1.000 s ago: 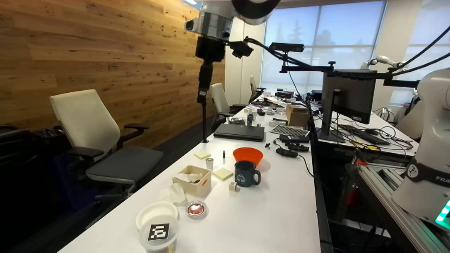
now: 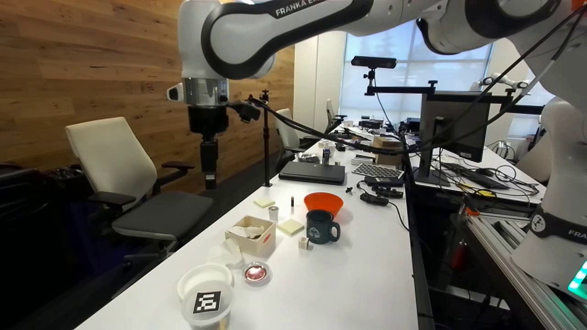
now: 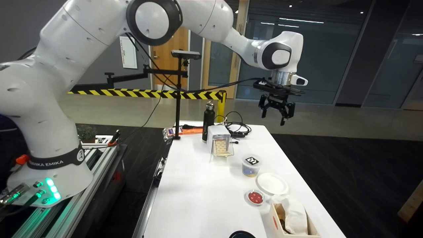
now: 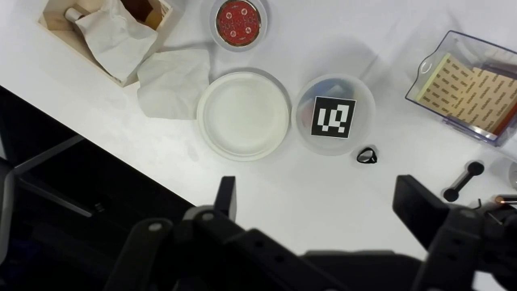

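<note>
My gripper is open, its two black fingers wide apart with only bare white table seen between them. In exterior view 2 the gripper (image 3: pixel 274 116) hangs high above the far right edge of the table, clear of every object. Below it in the wrist view lie a white plate (image 4: pixel 243 116), a clear lidded tub (image 4: pixel 310 138) with a black-and-white marker on top, and a small round dish with a red disc (image 4: pixel 238 22). A white crumpled napkin (image 4: pixel 174 85) sits left of the plate, by a wooden box (image 4: pixel 167 29) holding paper and other items.
A clear bin of tan packets (image 4: pixel 465 92) stands right of the tub, near a small black ring (image 4: pixel 367 155). Farther along are a dark mug (image 2: pixel 318 228), an orange bowl (image 2: pixel 323 202) and a black bottle (image 3: pixel 208 119). The robot-side strip of table (image 3: pixel 178 190) is free.
My arm has come down and swung left in exterior view 1, toward the near end of the table. The gripper now points more nearly straight down. Objects on the table have not moved.
</note>
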